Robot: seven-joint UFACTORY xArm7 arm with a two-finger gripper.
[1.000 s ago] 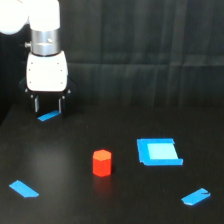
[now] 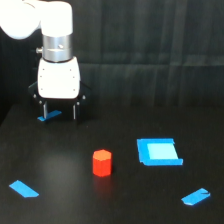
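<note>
A red block with a hexagonal-looking outline stands on the black table, left of the middle and toward the front. At the back left, my white arm reaches down with its dark gripper close above the table. Its two fingers stand apart and nothing shows between them. The block lies nearer the camera and to the right of the gripper, well clear of it. A pale square framed by blue tape is on the table to the right of the block.
Blue tape strips lie at the front left, at the front right and near the gripper. A dark curtain hangs behind the table. Between gripper and block the surface is bare.
My arm and gripper have shifted to the right and slightly lower in the picture. The red block and the taped square have not moved.
</note>
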